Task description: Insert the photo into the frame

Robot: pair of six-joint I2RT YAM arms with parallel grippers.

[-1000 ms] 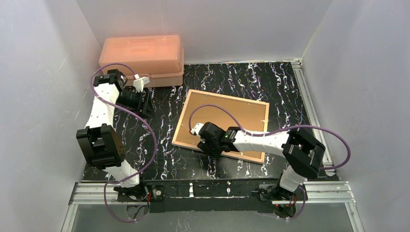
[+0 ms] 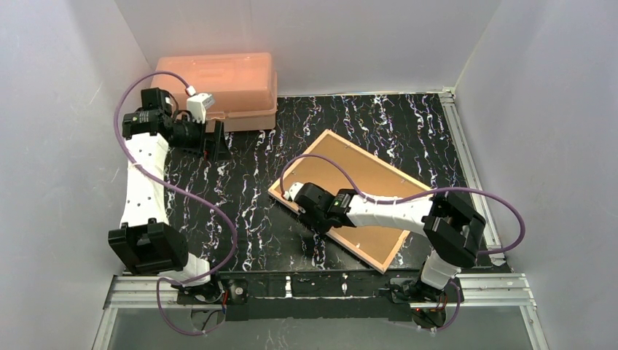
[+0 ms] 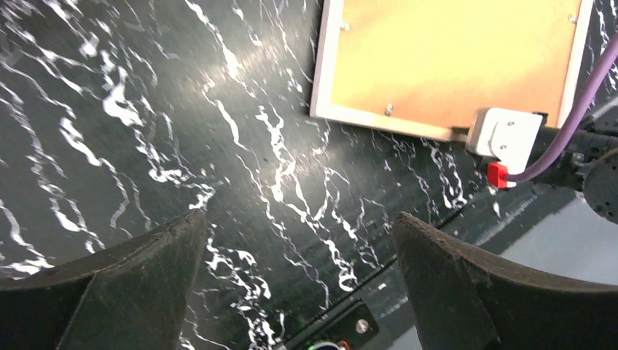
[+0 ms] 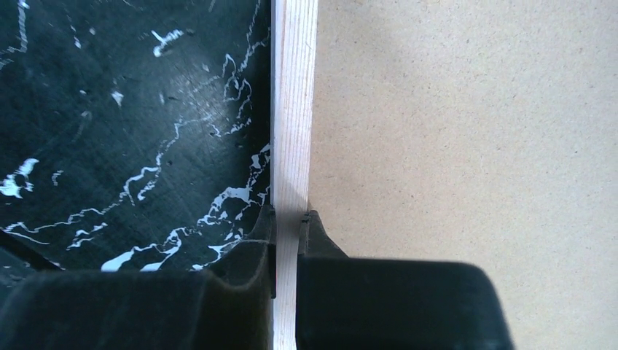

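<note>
A wooden frame (image 2: 379, 164) with a brown backing board (image 2: 364, 175) lies rotated on the dark marbled table, small pins along its inner edge. My right gripper is shut on the light wood of its near side, one finger outside and one inside, over the board. Above the table at the left, my left gripper (image 2: 221, 144) stands open and empty; in its own view bare table shows between the spread fingers. The frame's corner (image 3: 321, 109) is seen beyond it. No photo can be made out in any view.
A translucent orange lidded box (image 2: 215, 84) stands at the back left, close behind the left gripper. Dark table (image 2: 342, 109) is free behind the frame, and between the frame and the left arm. Grey walls enclose the sides and back.
The frame has turned clockwise as seen from above, its near right corner swinging toward the front edge. My left arm has drawn back slightly leftward. The right gripper has barely moved.
</note>
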